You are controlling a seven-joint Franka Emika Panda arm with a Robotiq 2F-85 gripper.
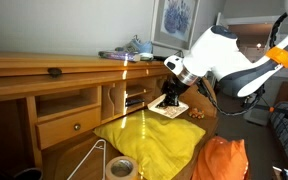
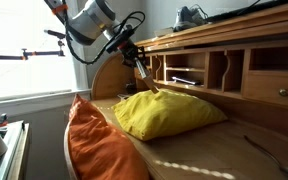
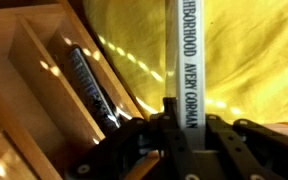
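Observation:
A book with a white spine reading "NEIGHBORHOOD AVERY CORMAN" (image 3: 191, 75) runs lengthwise between the fingers in the wrist view. My gripper (image 1: 171, 97) is shut on it and holds it above the yellow cloth or pillow (image 1: 154, 142). From exterior view 2 the book (image 2: 145, 76) appears edge-on, tilted, its lower end close to the top of the yellow pillow (image 2: 162, 116); whether they touch I cannot tell. In exterior view 1 its pale cover (image 1: 168, 107) faces the camera.
Wooden cubbies and drawers (image 1: 70, 126) line the back of the desk, and a dark object (image 3: 89, 85) lies in one cubby. An orange cloth (image 1: 221, 158) is at the front right. A roll of tape and a bent white wire (image 1: 88, 158) rest on the left.

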